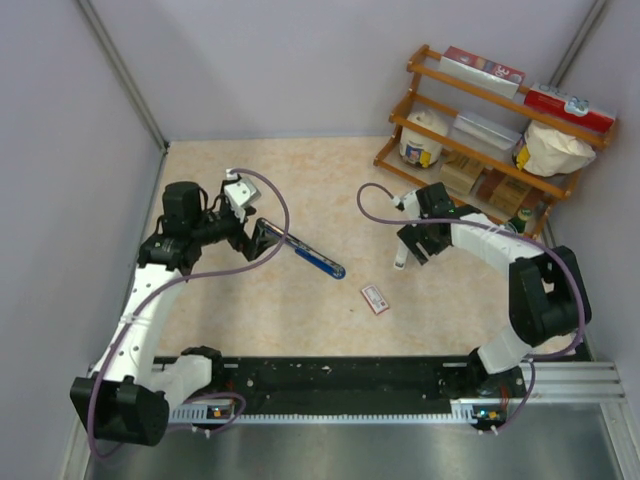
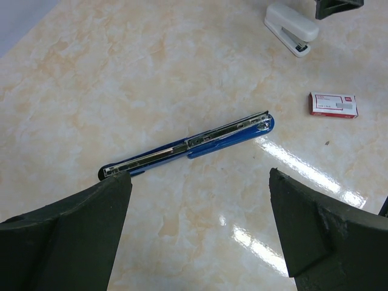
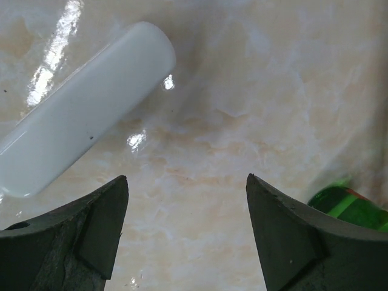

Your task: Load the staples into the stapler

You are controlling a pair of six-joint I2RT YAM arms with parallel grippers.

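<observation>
A blue stapler lies unfolded flat on the table, its metal channel facing up; in the top view the stapler runs diagonally across the middle. My left gripper stands open near its far-left end, nothing between the fingers. A small red-and-white staple box rests to the right of the blue stapler. Farther right stands a white stapler, partly behind my right gripper in the top view. The right gripper is open and empty beside the white stapler.
A wooden shelf with boxes and tubs fills the back right. A green object sits near the right gripper's right finger. The table's left and front-middle areas are clear.
</observation>
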